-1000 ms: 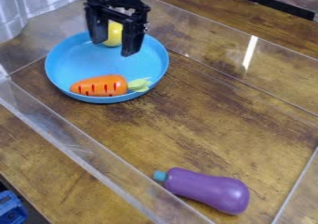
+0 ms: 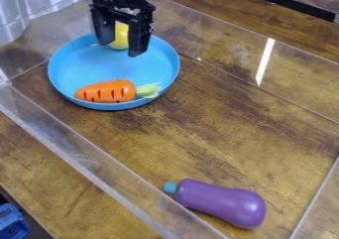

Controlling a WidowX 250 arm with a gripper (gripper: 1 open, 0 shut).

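Note:
The black gripper (image 2: 122, 37) hangs open over the back of a blue plate (image 2: 73, 59), with a yellow object (image 2: 122, 31) behind its fingers, partly hidden by them. An orange toy carrot (image 2: 106, 91) with a pale green top lies on the front part of the plate. A purple toy eggplant (image 2: 220, 201) lies apart, at the bottom right of the wooden table (image 2: 225, 124).
Clear plastic walls run along the left and right of the table. A blue object (image 2: 8, 221) is at the lower left edge. The middle and right of the table are otherwise bare.
The gripper has shifted very slightly over the back of the plate. The plate, carrot and eggplant have not moved.

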